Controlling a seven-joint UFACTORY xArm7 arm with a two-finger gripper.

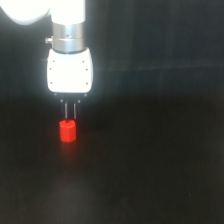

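A small red block is in the left half of the camera view, just beneath the white arm's hand. My gripper points down with its two thin fingers close together, and their tips reach about the block's upper edge. Whether the fingertips touch the block or stand behind or above it cannot be told. How far the fingers are closed is not clear either. The block's underside and its contact with the dark surface are hard to make out.
The dark tabletop is bare to the right of the block and in front of it. A dark backdrop fills the upper part of the view, with no other objects showing.
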